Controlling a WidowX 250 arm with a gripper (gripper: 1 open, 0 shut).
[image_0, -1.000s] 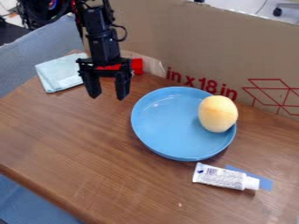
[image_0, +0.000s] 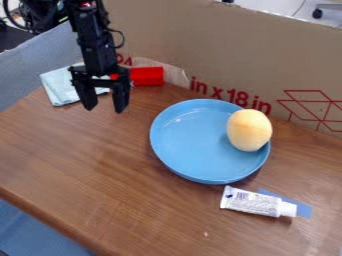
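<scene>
My black gripper (image_0: 104, 100) hangs over the back left of the wooden table, open, with nothing seen between its fingers. Behind it are a folded pale cloth (image_0: 60, 88) and a red object (image_0: 146, 75), both partly hidden by the arm. A blue plate (image_0: 187, 140) lies to the right, with a yellowish oval object (image_0: 249, 130) on its right side. A white tube (image_0: 251, 201) lies at the front right on a small blue patch.
A cardboard wall (image_0: 241, 55) closes off the back. The table's left front (image_0: 94, 170) is bare wood, with a blue surface beyond its edge at lower left.
The gripper has moved a little to the left over the last second. The objects on the table have not visibly moved.
</scene>
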